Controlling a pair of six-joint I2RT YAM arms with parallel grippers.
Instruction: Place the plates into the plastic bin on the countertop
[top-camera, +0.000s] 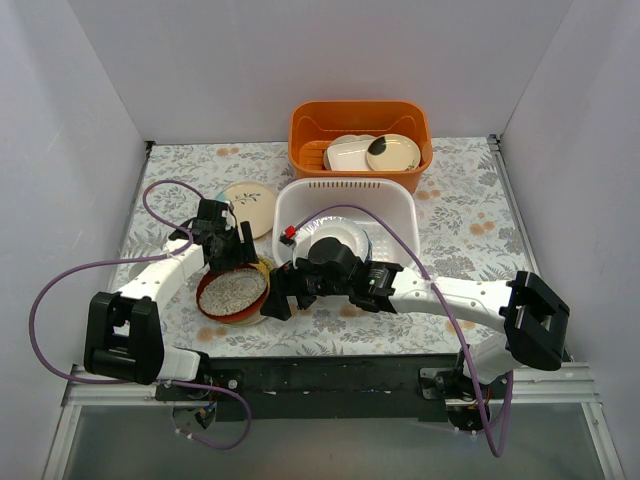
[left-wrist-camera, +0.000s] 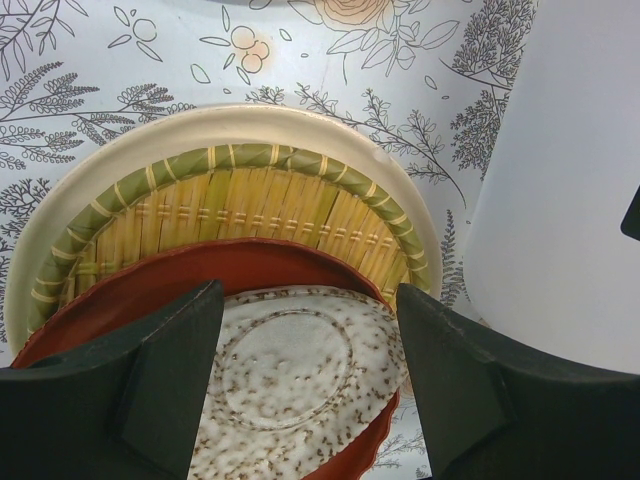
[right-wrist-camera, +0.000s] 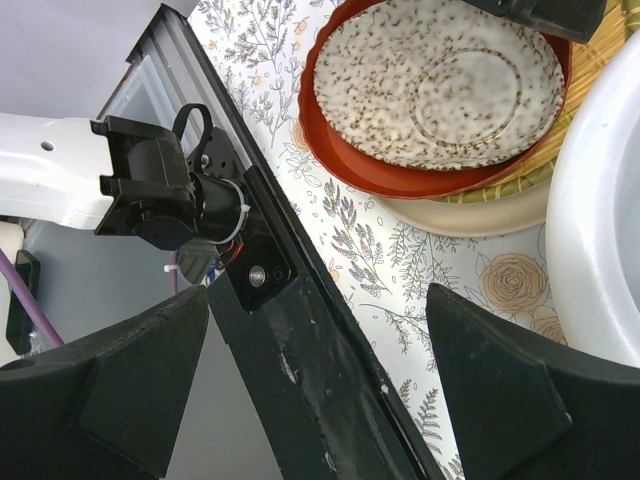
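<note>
A speckled white plate lies in a red dish, stacked on a woven yellow plate and a cream plate. My left gripper is over the stack's rim with its fingers apart, nothing clearly held between them. My right gripper stands open beside the stack, over the counter's front edge. The white plastic bin holds white plates, partly hidden by the right arm.
An orange bin at the back holds several plates. A cream plate lies behind my left gripper. The counter's right side is clear.
</note>
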